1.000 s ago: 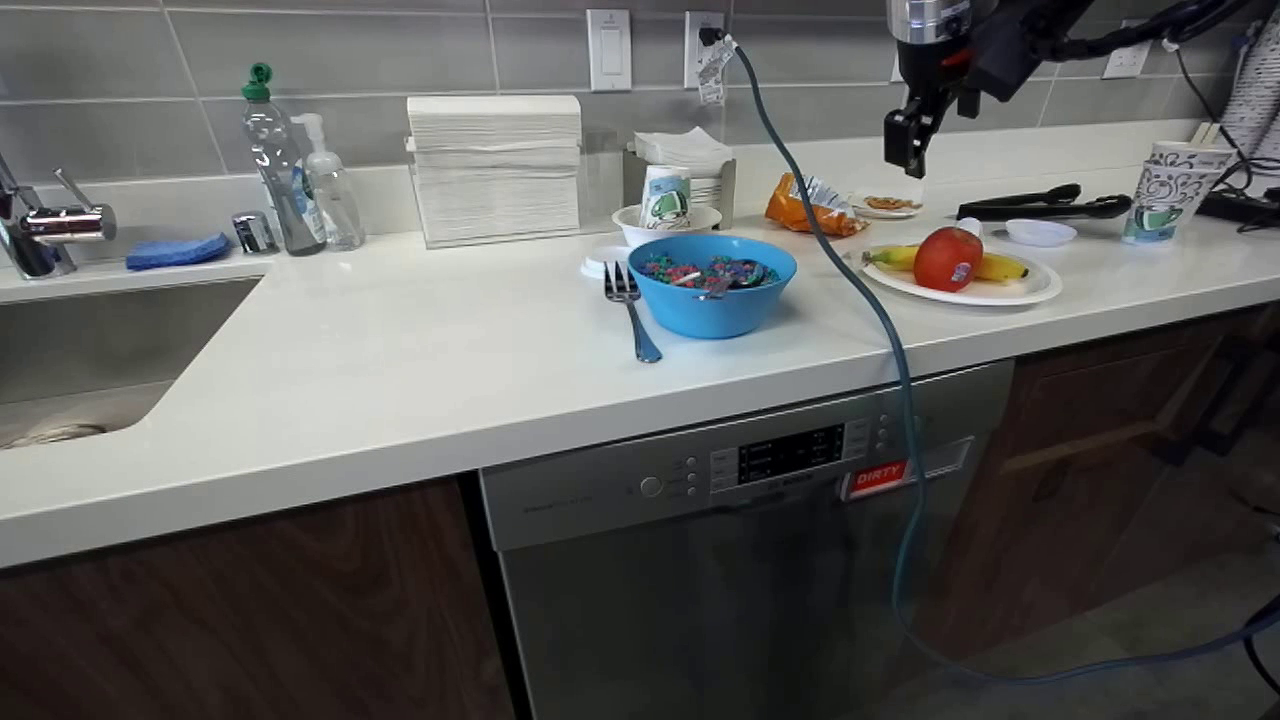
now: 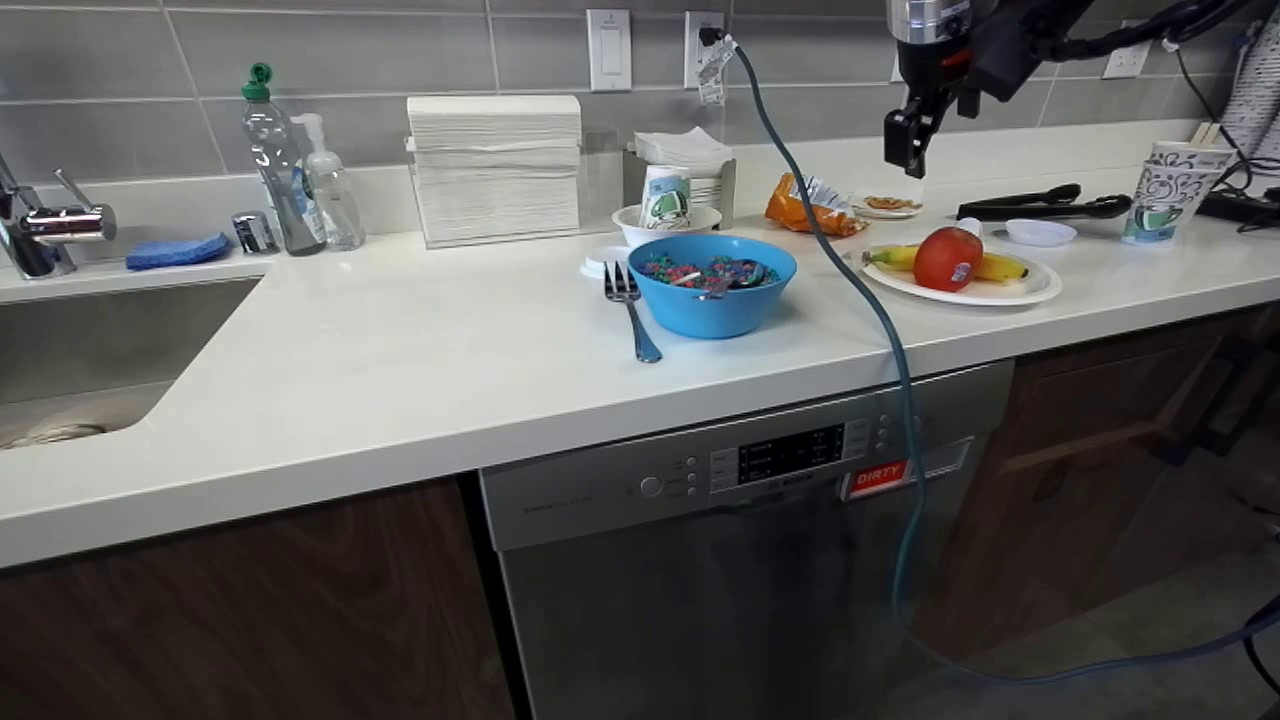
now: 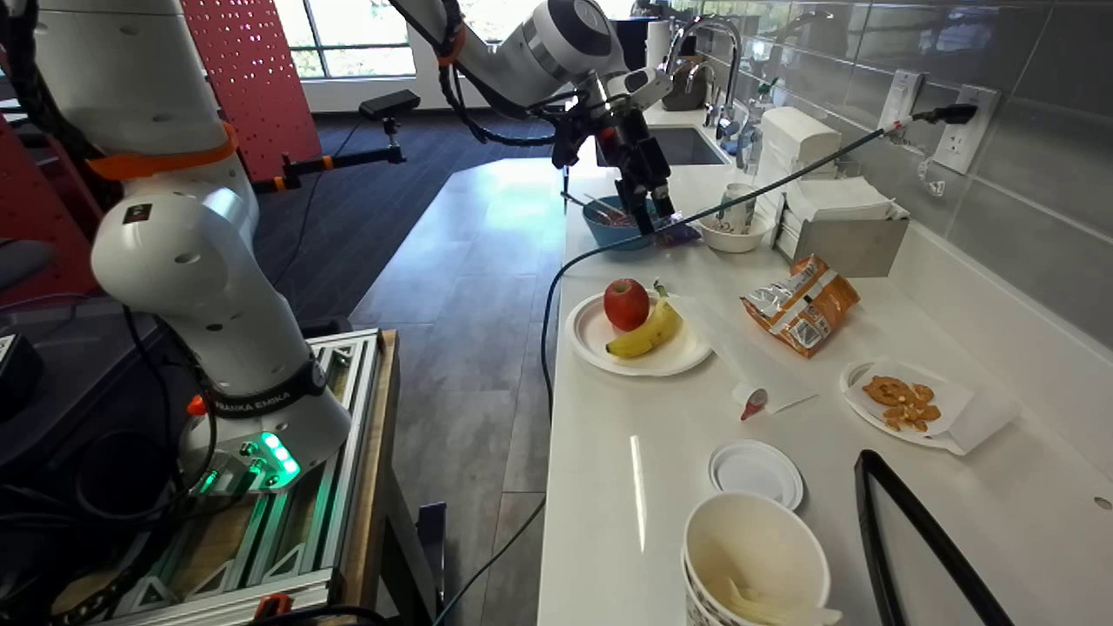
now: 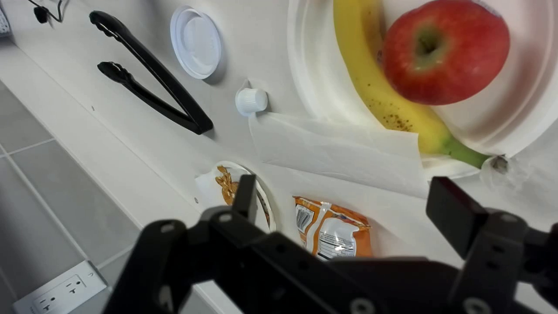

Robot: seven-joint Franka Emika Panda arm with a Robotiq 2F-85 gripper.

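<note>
High over the counter, my gripper is open, its two dark fingers wide apart with nothing between them. Beneath it in the wrist view is an orange snack bag (image 4: 335, 230), partly covered by the gripper body. A white plate (image 4: 306, 78) carries a red apple (image 4: 444, 52) and a banana (image 4: 361, 68) side by side. Beside the bag, a small plate of pretzels (image 4: 227, 184) is partly hidden by a finger. In exterior view 1, a blue bowl (image 2: 708, 314) holds colourful contents, with a fork (image 2: 636, 314) at its left.
A blue cable (image 2: 840, 258) hangs from the wall outlet across the counter front. Black tongs (image 4: 157, 73), a white lid (image 4: 196, 42) and a paper cup (image 2: 1170, 192) stand at the right. Open counter lies between the sink (image 2: 108, 348) and fork.
</note>
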